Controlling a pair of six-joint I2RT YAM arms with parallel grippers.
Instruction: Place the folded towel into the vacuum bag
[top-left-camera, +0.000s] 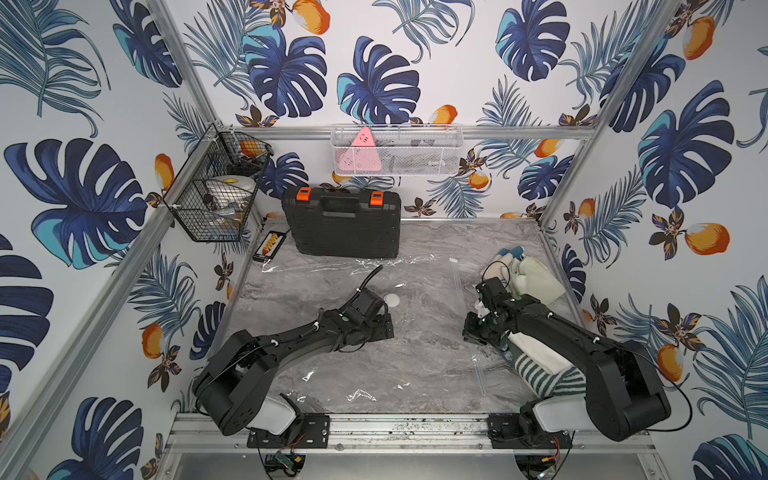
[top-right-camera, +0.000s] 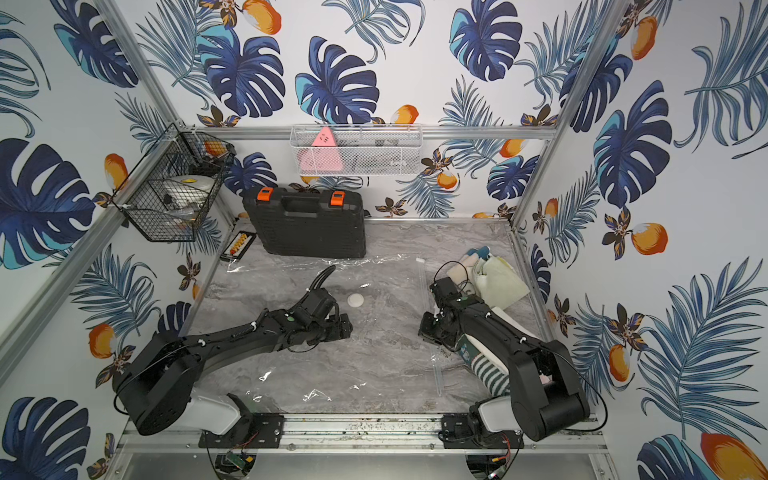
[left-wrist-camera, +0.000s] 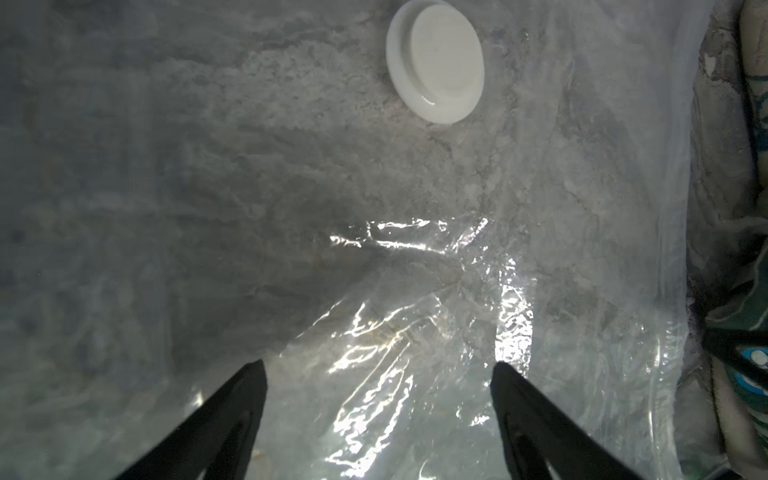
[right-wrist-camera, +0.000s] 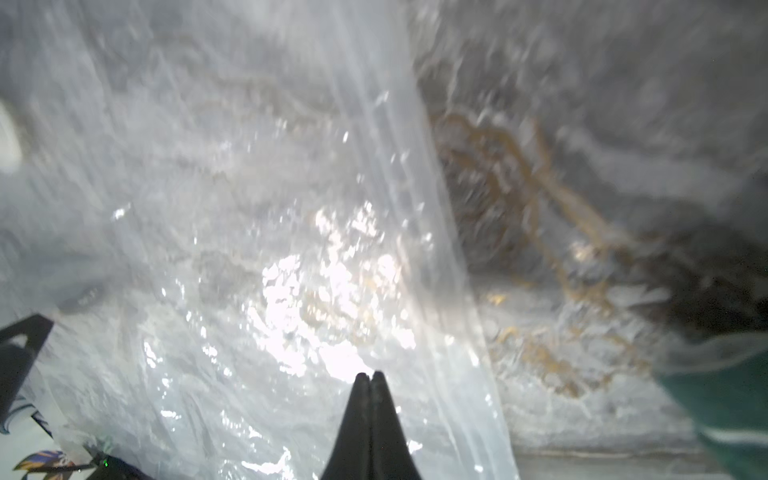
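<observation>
A clear vacuum bag (left-wrist-camera: 240, 184) lies flat over the grey marbled table, its round white valve (left-wrist-camera: 445, 60) near the top of the left wrist view. Along the bag's right side runs a sealed strip (right-wrist-camera: 416, 216), seen in the right wrist view. My right gripper is shut above the bag beside that strip, its tips together with nothing between them. Over the bag, my left gripper stands open and empty. Towels lie piled at the right, including a green-and-white striped one (top-left-camera: 552, 378) and a pale one (top-left-camera: 534, 280), partly hidden by the right arm.
A black case (top-left-camera: 344, 224) with orange latches stands at the back. Beside it lies a small dark tray (top-left-camera: 269, 245). A black wire basket (top-left-camera: 220, 192) hangs on the left wall, and a white mesh basket (top-left-camera: 424, 152) at the back. The table's middle is clear above the bag.
</observation>
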